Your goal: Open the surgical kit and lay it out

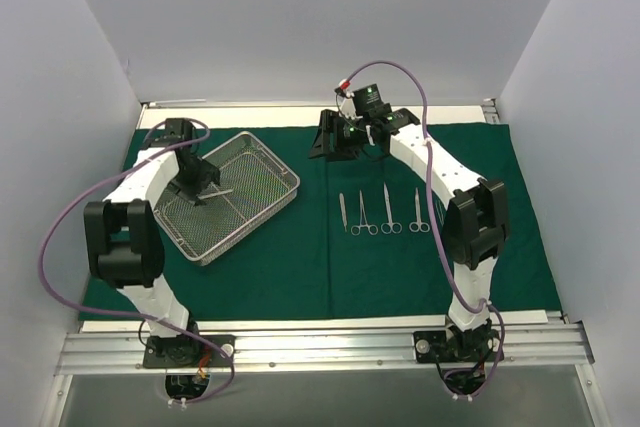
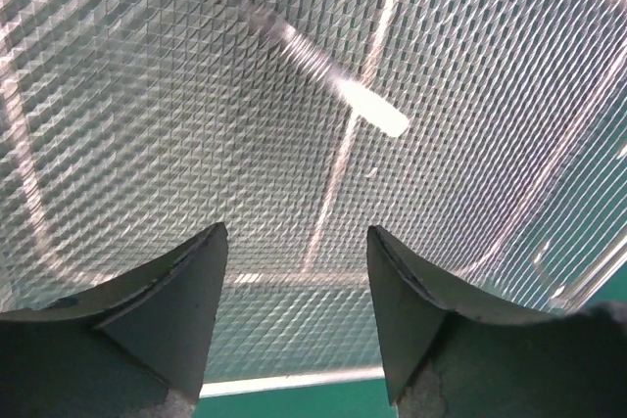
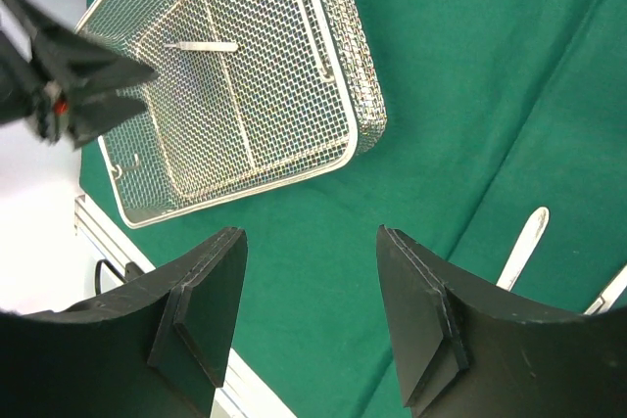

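Observation:
A mesh tray (image 1: pixel 258 222) lies on the left of the green cloth, with a slim silver instrument (image 2: pixel 372 108) inside, blurred in the left wrist view. My left gripper is open above the tray, nothing between its fingers. My right gripper hangs open over the middle of the cloth. Right of centre, a straight instrument (image 1: pixel 343 211) and scissor-like tools (image 1: pixel 364 222) lie in a row.
The green cloth (image 1: pixel 270 287) has bare room in front of the tray and the row. Walls (image 1: pixel 60 147) stand on either side.

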